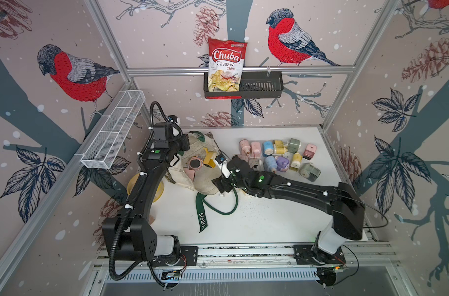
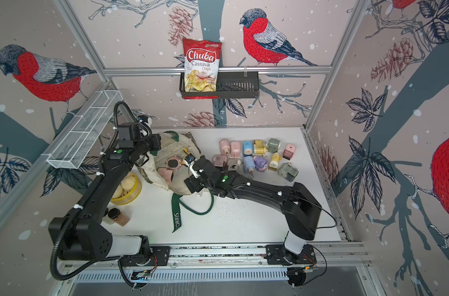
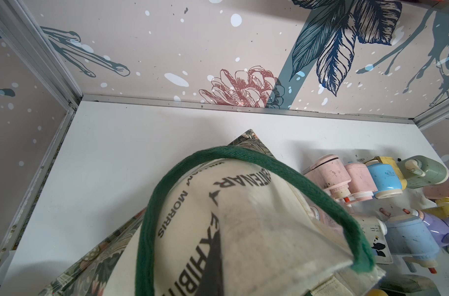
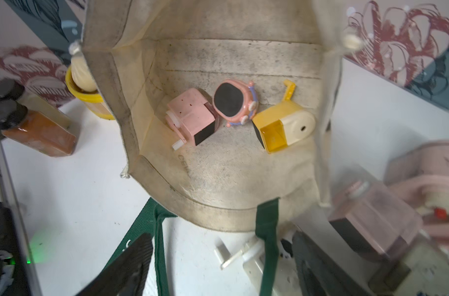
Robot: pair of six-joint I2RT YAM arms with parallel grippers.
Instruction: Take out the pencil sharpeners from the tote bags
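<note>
The beige tote bag [image 1: 204,185] with green straps lies at the left, its mouth facing front. Inside it the right wrist view shows a pink sharpener [image 4: 192,116], a round coral sharpener with a dark face [image 4: 233,101], and a yellow and white sharpener [image 4: 283,125]. My left gripper [image 1: 185,143] is shut at the bag's upper part; its fingertips are hidden, so any cloth between them does not show. My right gripper hangs before the bag's mouth, its blurred fingers [image 4: 128,264] apart with nothing between them.
Several sharpeners, including a purple one [image 1: 282,163], crowd the table right of the bag. A green strap [image 1: 201,214] trails in front. A yellow bowl [image 2: 128,198] and brown jar [image 2: 118,216] stand at the left. The front middle of the table is clear.
</note>
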